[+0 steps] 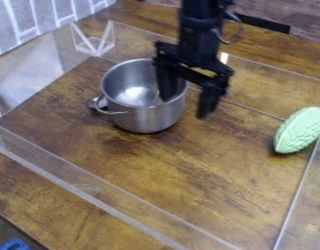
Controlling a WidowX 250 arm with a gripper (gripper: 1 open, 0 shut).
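My black gripper (193,86) is over the right rim of a steel pot (144,112), blurred, its fingers apart and open, one over the pot's inside and the other beyond it to the right. The pot stands on the wooden table with a side handle at its lower left. A pale green cabbage-like vegetable (300,131) lies at the right, apart from the gripper.
Clear plastic edging runs round the wooden surface (176,186). The front and middle of the table are clear. A blue object (9,241) shows at the bottom left corner.
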